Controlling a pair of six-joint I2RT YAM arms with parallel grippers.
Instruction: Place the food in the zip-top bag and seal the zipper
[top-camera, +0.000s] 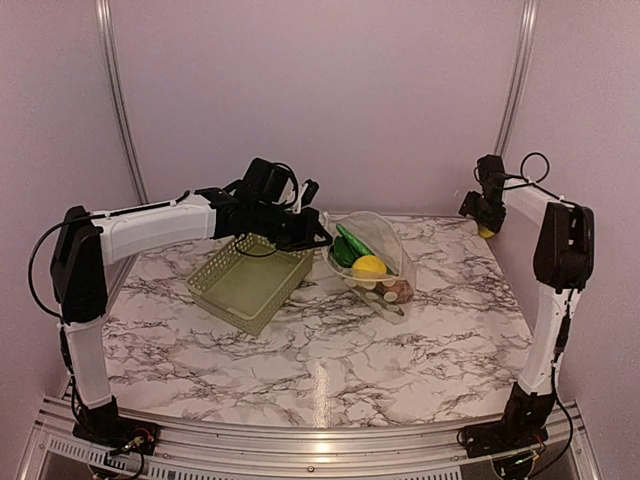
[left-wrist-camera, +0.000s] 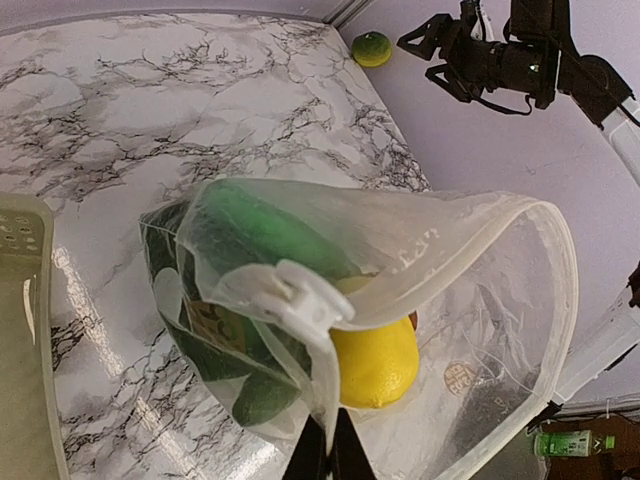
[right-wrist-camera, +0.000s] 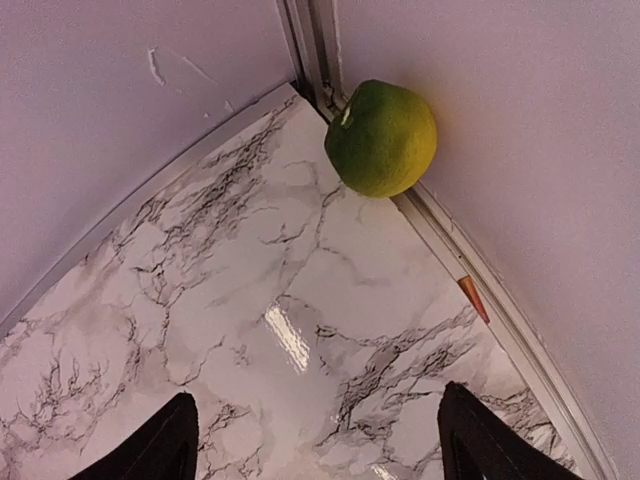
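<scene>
The clear zip top bag (top-camera: 398, 250) sits mid-table, its mouth gaping, with a yellow lemon (left-wrist-camera: 376, 362), green vegetables (top-camera: 354, 241) and a brownish item (top-camera: 398, 291) inside. My left gripper is shut on the bag's rim, a thin fold of film running between its fingertips. In the back right corner, a green-yellow fruit (right-wrist-camera: 380, 138) lies against the wall. My right gripper is parted and empty; the fruit appears ahead of it, beyond its fingers. From the top view, this gripper (top-camera: 472, 210) partly covers the fruit (top-camera: 486, 232).
An empty green basket (top-camera: 250, 326) stands left of the bag, under my left forearm. Walls and a metal rail (right-wrist-camera: 445, 235) close in around the fruit's corner. Clear marble tabletop (top-camera: 440, 370) spreads across the front and right.
</scene>
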